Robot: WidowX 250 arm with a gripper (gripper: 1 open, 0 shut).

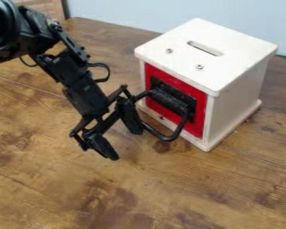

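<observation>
A white wooden box (234,98) with a slot on top stands at the right. Its red front panel (199,125) carries a black fixture (174,97) with a looped black handle (167,138) sticking out. My black gripper (114,134) is left of the box, angled downward above the wooden table, with its fingers spread apart. One finger is by the left end of the handle; whether it touches the handle is unclear. Nothing shows held between the fingers.
The wooden table (133,197) is clear in front and at the left. A pale wall (170,13) runs along the back.
</observation>
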